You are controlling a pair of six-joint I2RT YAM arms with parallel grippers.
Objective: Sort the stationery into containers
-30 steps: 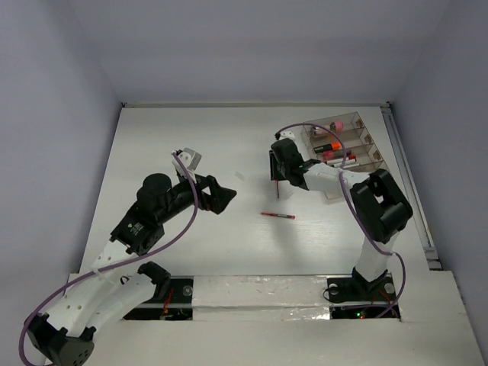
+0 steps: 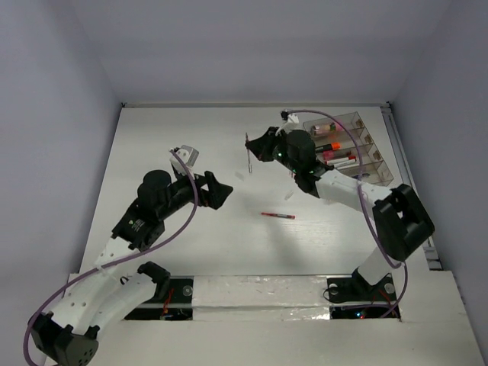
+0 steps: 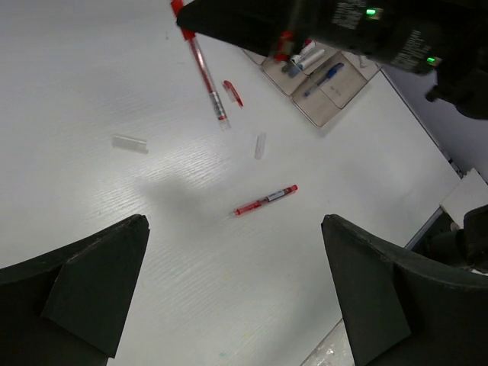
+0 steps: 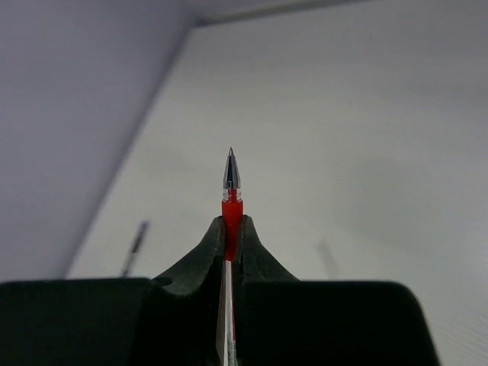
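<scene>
A clear-barrelled red pen hangs above the table with its metal tip up, pinched in my right gripper. In the left wrist view the pen's other end points down toward the table, clear of it. Another red pen lies flat near the middle of the table. Near it, in the left wrist view, rests a small red cap. On the left side my left gripper stands open, its fingers far apart and empty. The divided container sits at the back right, holding several pens and markers.
Small clear plastic pieces lie loose on the white table. A blue pen occupies one container compartment. Free table surrounds the flat red pen, and the back left is bare.
From near the table, my right gripper has risen and moved left with the red pen in it. The left arm and flat pen have stayed put.
</scene>
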